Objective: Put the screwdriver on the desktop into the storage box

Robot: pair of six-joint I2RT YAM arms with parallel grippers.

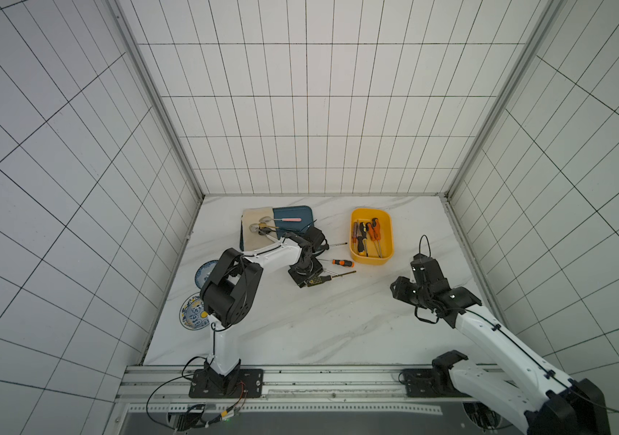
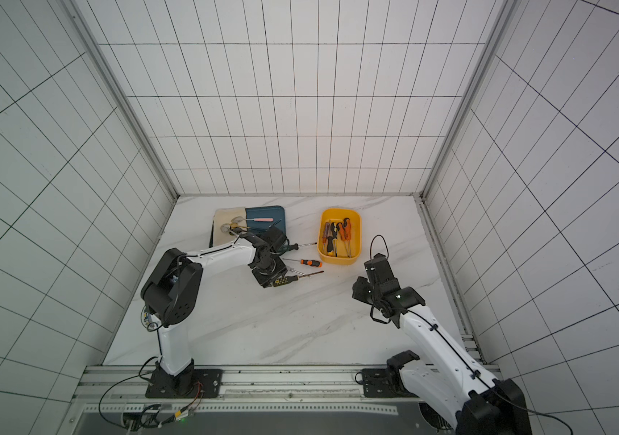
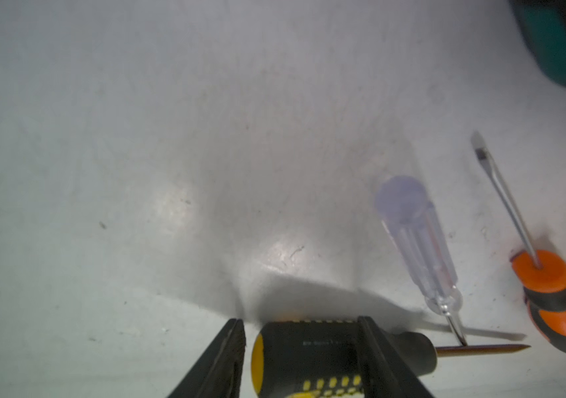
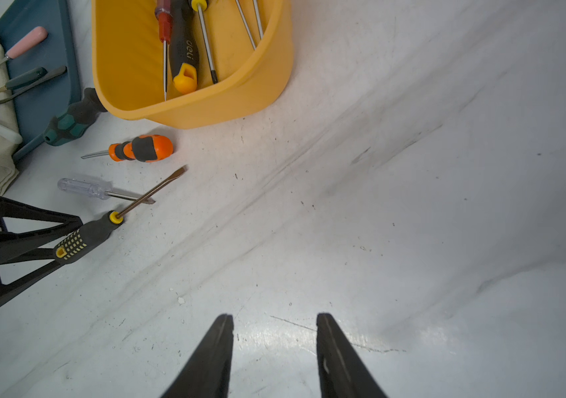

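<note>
A black-and-yellow screwdriver [image 4: 90, 233] lies near my left gripper, whose fingers stand apart. In the left wrist view its handle [image 3: 312, 351] runs across the gap, and the right-hand finger passes in front of it; whether the fingers touch it I cannot tell. Its copper shaft crosses the shaft of a clear-handled screwdriver [image 3: 415, 238]. An orange-and-black screwdriver [image 4: 142, 148] and a teal-and-black one [image 4: 71, 124] rest closer to the yellow storage box [image 4: 243, 99], which contains several tools. Over bare table, my right gripper is open and empty.
At the back left, a blue tray [image 1: 300, 211] bears a beige cloth and several utensils. Patterned plates [image 1: 193, 311] lie left of the left arm. Bare marble desktop [image 1: 338, 319] stretches between the two arms in front of the box.
</note>
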